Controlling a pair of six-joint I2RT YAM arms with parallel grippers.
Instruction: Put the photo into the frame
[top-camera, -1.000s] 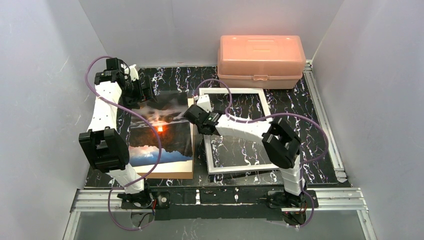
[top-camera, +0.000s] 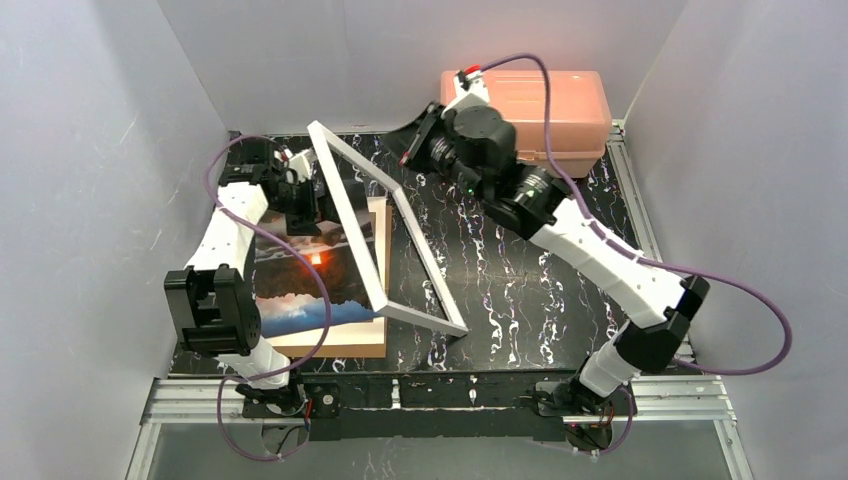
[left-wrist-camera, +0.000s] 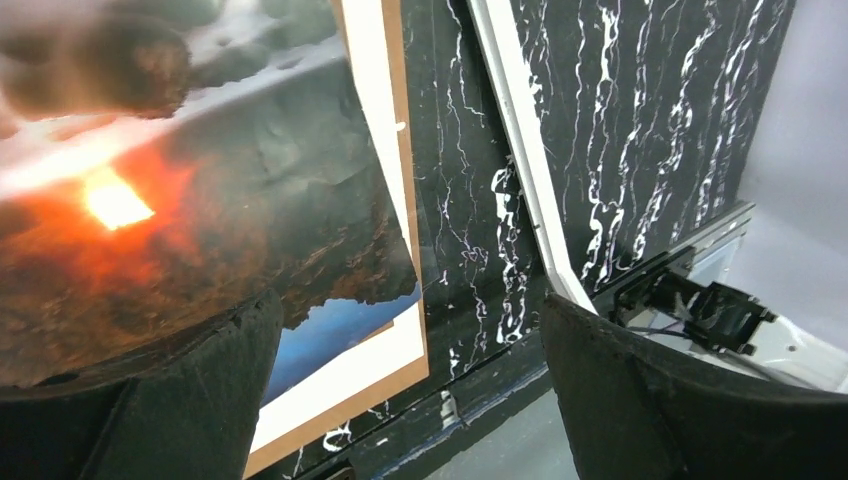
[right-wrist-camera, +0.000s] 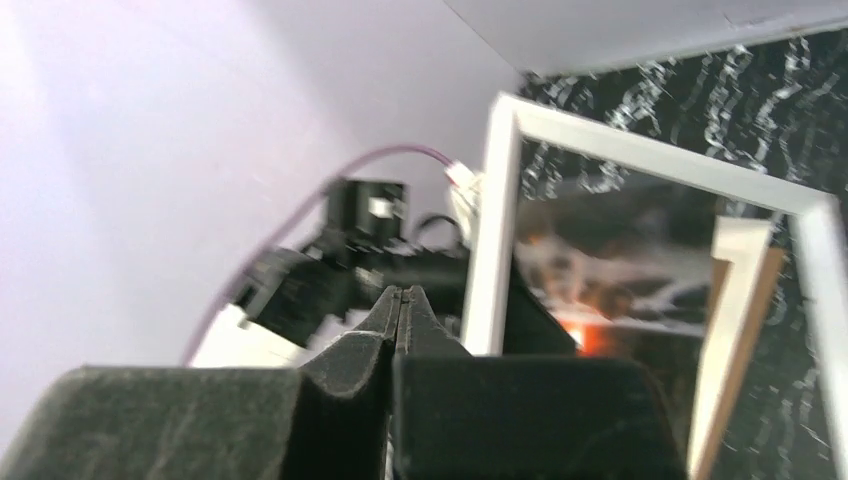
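Note:
The white frame (top-camera: 351, 234) is tilted up off the table, leaning over toward the photo (top-camera: 300, 280), which lies on a tan backing board (top-camera: 330, 350) at the left. My left gripper (top-camera: 302, 200) is open above the photo; in the left wrist view its fingers flank the photo's lower edge. My right gripper (top-camera: 410, 140) is raised beside the frame's upper part; in the right wrist view its tips meet and the frame stands just beyond them, so what it holds is hard to see.
A pink case (top-camera: 525, 110) stands at the back right. Dark marble table surface (top-camera: 520, 300) is clear at the front right. Grey walls enclose both sides and the back.
The frame has risen from lying flat and moved left over the photo. My right arm has lifted up and toward the back; my left gripper has moved slightly right.

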